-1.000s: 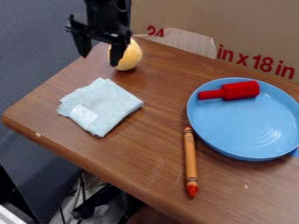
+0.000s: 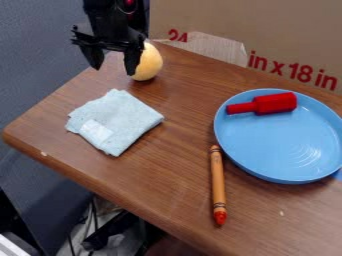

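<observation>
The black gripper hangs at the top left of the wooden table, its two fingers spread apart and pointing down, with nothing seen held between them. Just to its right and partly behind it lies a pale yellow rounded object. A folded light-blue cloth lies on the left part of the table.
A blue plate on the right holds a red rolling-pin-like object. An orange crayon-shaped stick lies left of the plate. A cardboard box stands behind. The middle of the table is bare.
The gripper has shifted slightly left. Everything on the table stays in place.
</observation>
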